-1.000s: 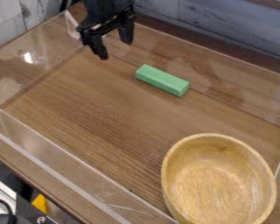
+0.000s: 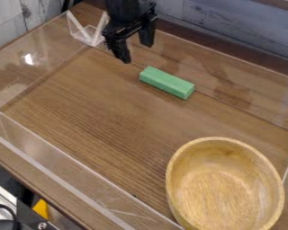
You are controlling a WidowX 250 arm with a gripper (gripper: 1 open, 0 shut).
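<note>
My black gripper [image 2: 126, 50] hangs at the top centre of the camera view, open, with nothing seen between its fingers. It is above and to the left of a green block [image 2: 167, 83] lying on the wooden table [image 2: 98, 126]. A large beige oval bowl [image 2: 223, 185] sits at the lower right.
Clear plastic sheets line the left and upper left edges of the table. The middle and lower left of the wooden surface are free. A small yellow object [image 2: 40, 207] and dark cables are beyond the lower left edge.
My gripper has moved to the right, toward the green block's side of the table. The block and bowl have not moved.
</note>
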